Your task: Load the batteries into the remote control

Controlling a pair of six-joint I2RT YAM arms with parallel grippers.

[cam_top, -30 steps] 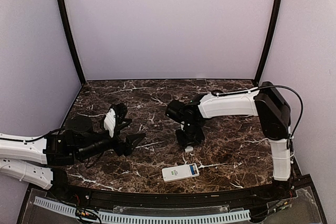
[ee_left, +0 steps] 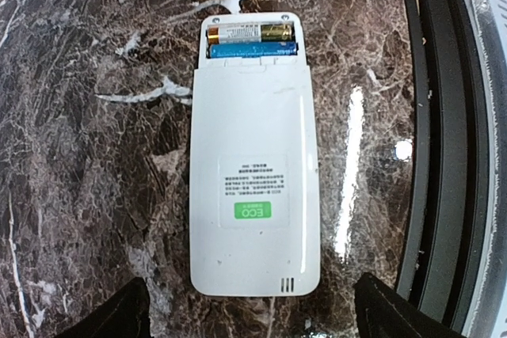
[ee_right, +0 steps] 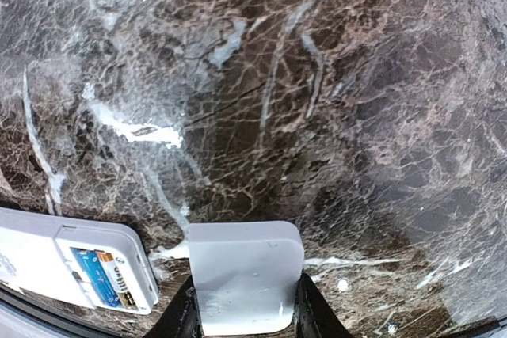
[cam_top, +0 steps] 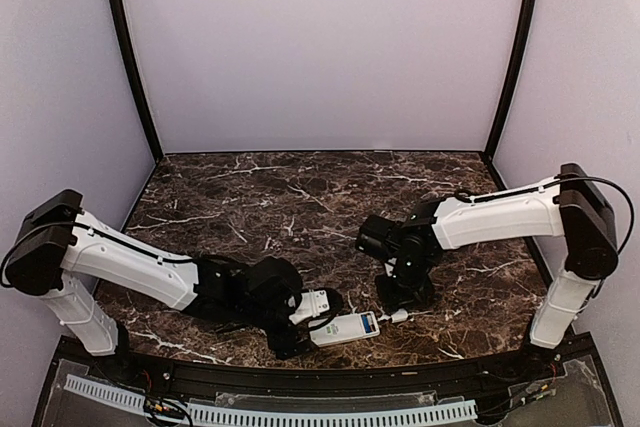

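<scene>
The white remote control lies back up on the table, its battery bay uncovered. Two batteries sit side by side in the bay, a blue battery and a gold-and-silver battery. My left gripper is open at the remote's closed end, one finger toward either side and nothing gripped. Between the fingers of my right gripper is the small white battery cover, held just off the remote's battery end. In the top view the cover shows below the right gripper, in line with the remote.
A dark frame rail runs along the table's front edge, close to the remote. The marble table is bare behind both arms.
My left gripper has swung right and forward to the remote's closed end. The right one, carrying the cover, has moved right and toward the front edge. The remote has stayed put.
</scene>
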